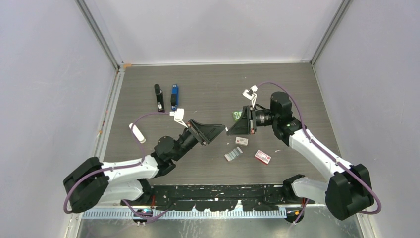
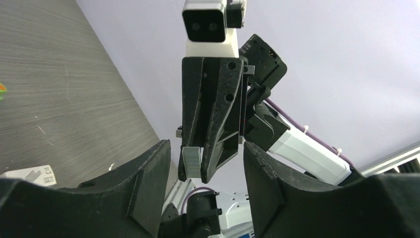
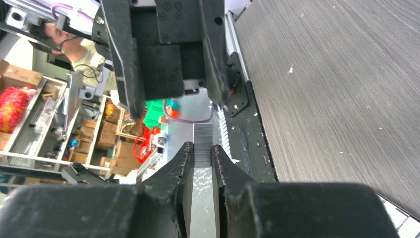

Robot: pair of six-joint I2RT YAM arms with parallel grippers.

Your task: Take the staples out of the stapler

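Note:
A small silver block of staples (image 3: 203, 144) is pinched between the fingertips of my right gripper (image 1: 230, 131), which is shut on it above the table. In the left wrist view the same block juts from the right fingers. My left gripper faces it, open, with a gap on both sides and no contact that I can see. A black stapler (image 1: 159, 98) and a blue stapler (image 1: 175, 97) lie at the back left of the table. A white object (image 1: 137, 133), too small to identify surely, lies at the left edge.
Below the right gripper lie a small white box (image 1: 241, 141), a red and white box (image 1: 263, 157) and a row of grey staple strips (image 1: 233, 153). A green item (image 1: 237, 115) is partly hidden by the right gripper. The back right of the table is bare.

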